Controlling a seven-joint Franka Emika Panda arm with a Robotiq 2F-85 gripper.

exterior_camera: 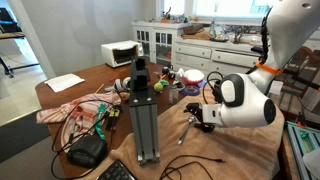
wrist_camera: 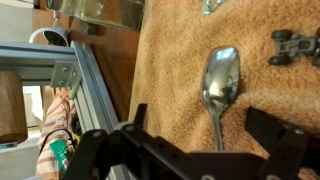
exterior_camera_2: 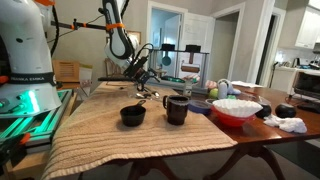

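Observation:
In the wrist view a metal spoon (wrist_camera: 221, 82) lies on the tan cloth (wrist_camera: 175, 60), bowl away from me and handle running down toward the fingers. My gripper is open above the cloth, its two dark fingers apart on either side of the spoon's handle. Nothing is held between them. From the side, the gripper (exterior_camera: 193, 116) sits low over the cloth, near the spoon (exterior_camera: 186, 128). Whether the fingertips touch the cloth cannot be told.
A grey metal post (exterior_camera: 145, 125) stands left of the gripper. In exterior view 2, a black bowl (exterior_camera_2: 132, 115), a dark mug (exterior_camera_2: 177, 109) and a red bowl (exterior_camera_2: 233, 113) stand on the table. A small dark object (wrist_camera: 294, 46) lies right of the spoon. Cables cross the cloth nearby.

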